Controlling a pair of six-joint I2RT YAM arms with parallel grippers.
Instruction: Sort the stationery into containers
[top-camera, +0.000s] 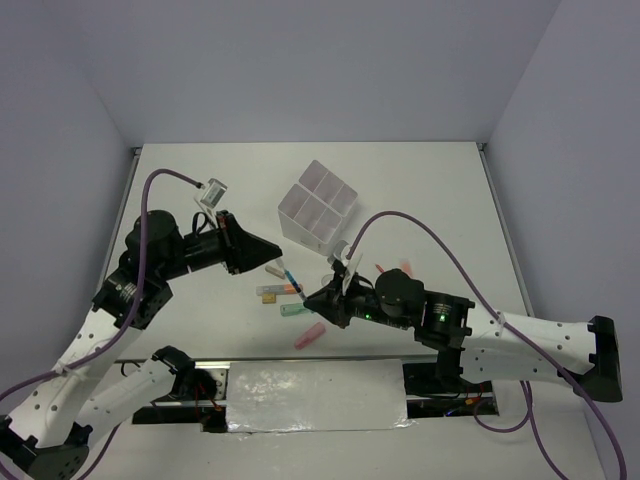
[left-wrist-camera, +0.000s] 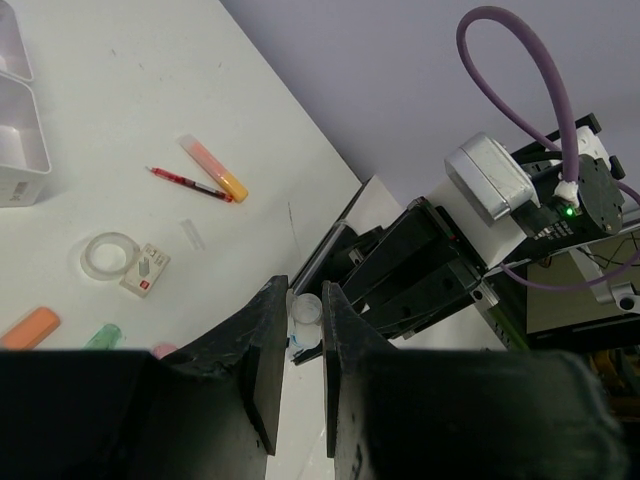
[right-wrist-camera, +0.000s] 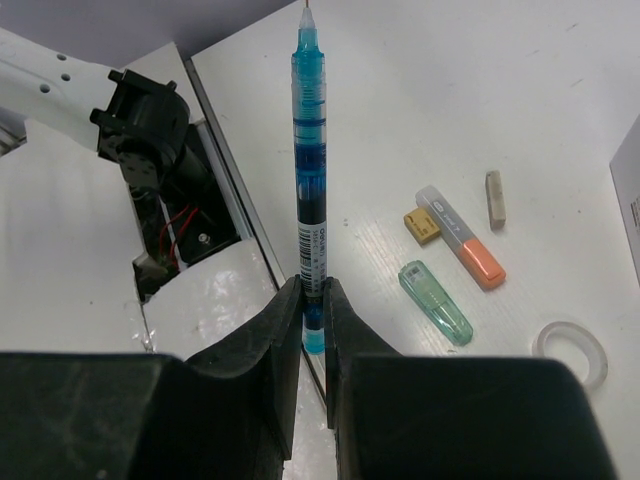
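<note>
My right gripper (top-camera: 314, 305) is shut on a blue pen (right-wrist-camera: 311, 170), held near its lower end and standing upright in the right wrist view, its bare tip upward. Up and to the left, my left gripper (top-camera: 275, 254) is shut on a small white cylinder, likely a pen cap (left-wrist-camera: 307, 312), close above the pen. The white divided container (top-camera: 318, 205) stands at the back. On the table lie an orange-grey marker (right-wrist-camera: 460, 235), a green item (right-wrist-camera: 435, 302), a yellow eraser (right-wrist-camera: 421, 224), a grey stick (right-wrist-camera: 495, 200) and a tape ring (left-wrist-camera: 109, 256).
A red pen (left-wrist-camera: 190, 184), an orange tube (left-wrist-camera: 213, 167) and a small white box (left-wrist-camera: 144, 270) lie toward the right. A pink item (top-camera: 309, 336) is near the front edge (top-camera: 250, 358). The back left of the table is clear.
</note>
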